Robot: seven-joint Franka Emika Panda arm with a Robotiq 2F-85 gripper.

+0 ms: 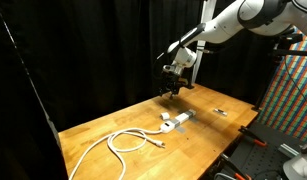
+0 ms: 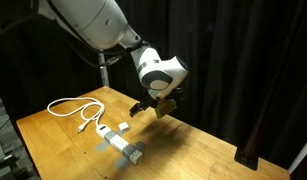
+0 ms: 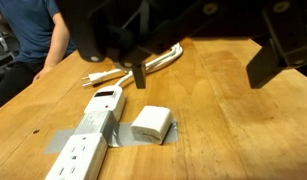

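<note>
A white power strip is fixed to the table with grey tape. Close beside it stands a small white block-shaped adapter, apart from the strip and with nothing gripping it. In the wrist view my gripper is open, its dark fingers far apart and empty. Exterior view 1 puts the gripper over the far part of the table, beyond the adapter and the power strip. Exterior view 2 shows the adapter beside the strip.
The strip's white cord loops over the table's left part, its plug lying loose. Small items lie on the right. Black curtains hang behind; bare wood is free near them. A person sits beyond the table.
</note>
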